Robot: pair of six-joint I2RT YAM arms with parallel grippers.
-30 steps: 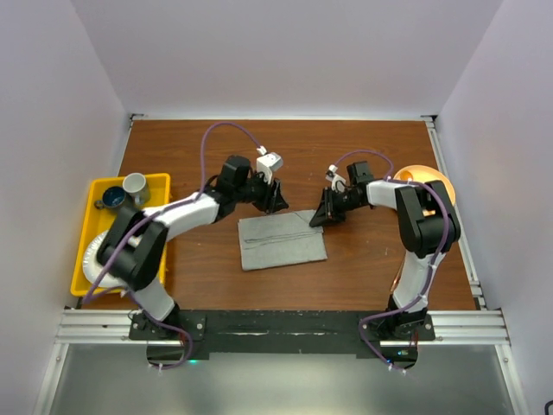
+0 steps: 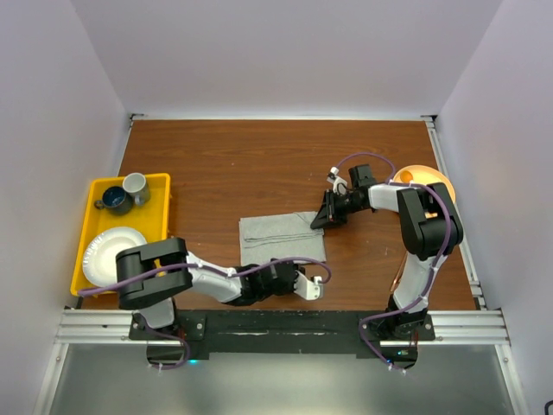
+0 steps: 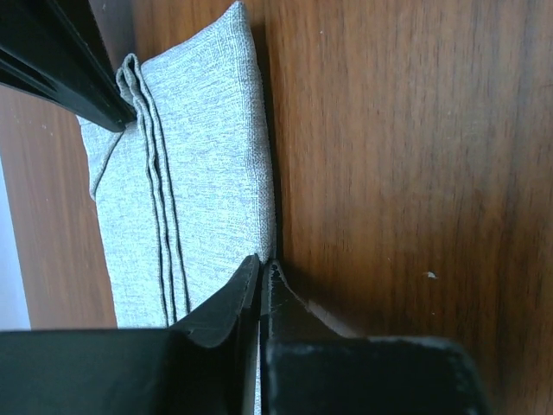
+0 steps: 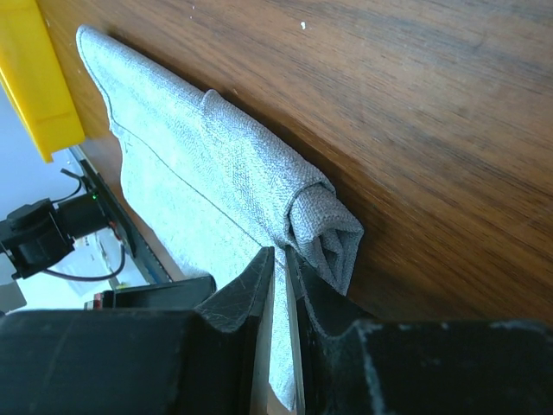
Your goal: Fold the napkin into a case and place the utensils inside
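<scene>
The grey napkin [image 2: 281, 251] lies on the table between my arms, with a folded band [image 4: 216, 138] along its far side. My right gripper is shut on the napkin at the right end of that band. At the napkin's near edge is my left gripper, its fingertips closed together against the cloth; whether any fabric is pinched there I cannot make out. A thin brownish stick-like item [image 2: 398, 271], perhaps a utensil, lies by the right arm, mostly hidden by it.
At left stands a yellow tray [image 2: 162, 216] with a white plate [image 2: 115, 255], a dark mug [image 2: 115, 201] and a white mug [image 2: 136, 187]. An orange-yellow bowl [image 2: 425, 173] sits at right, partly behind the right arm. The table's far middle is clear.
My left arm has swung from the napkin's far side to its near edge. My right gripper has stayed at the fold's right end.
</scene>
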